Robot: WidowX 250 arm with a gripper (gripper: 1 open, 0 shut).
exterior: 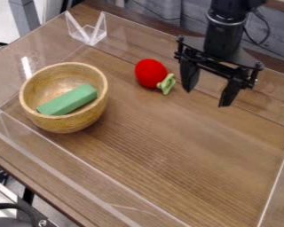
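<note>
My black gripper [206, 69] hangs over the back right of the wooden table, its two fingers spread apart with nothing visible between them. Left of it lie a red round object [152, 73] and a small light green item [167, 83] beside it. A yellow bowl [43, 82] at the left holds a green block [67, 101].
A clear wire or plastic holder [88, 28] stands at the back left. The front and middle of the table [169, 164] are clear. The table's edges show at left and right.
</note>
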